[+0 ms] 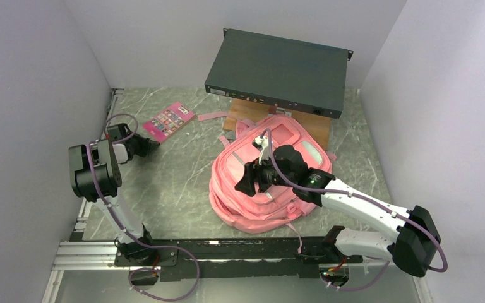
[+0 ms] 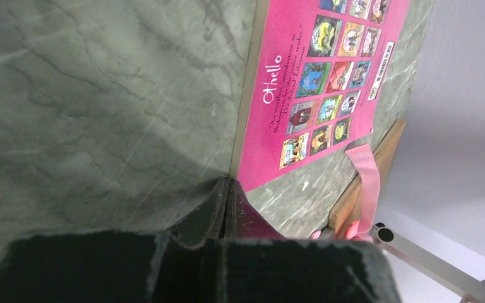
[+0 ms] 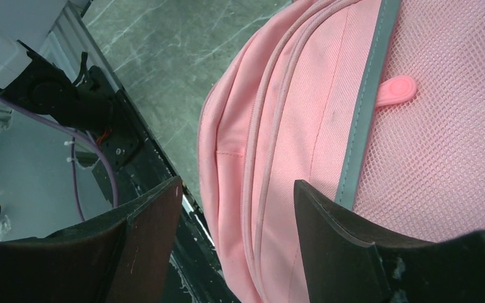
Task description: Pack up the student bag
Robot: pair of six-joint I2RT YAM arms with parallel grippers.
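Observation:
A pink book (image 1: 168, 121) lies flat at the back left of the table, with "Othello" printed on its cover. In the left wrist view, the tips of my left gripper meet at the corner of the book (image 2: 328, 82). That gripper is shut, and nothing shows between its fingers. The pink student bag (image 1: 240, 202) lies on its back in the middle of the table. Over it hovers my right gripper (image 1: 246, 183), its fingers apart and empty in the right wrist view, with the bag's zipped side (image 3: 284, 145) below.
A dark flat box (image 1: 278, 69) overhangs the back, above a wooden board (image 1: 319, 129) behind the bag. A pink strap (image 1: 212, 116) stretches toward the book. Between the left arm and the bag, the grey marbled table (image 1: 170, 183) is bare.

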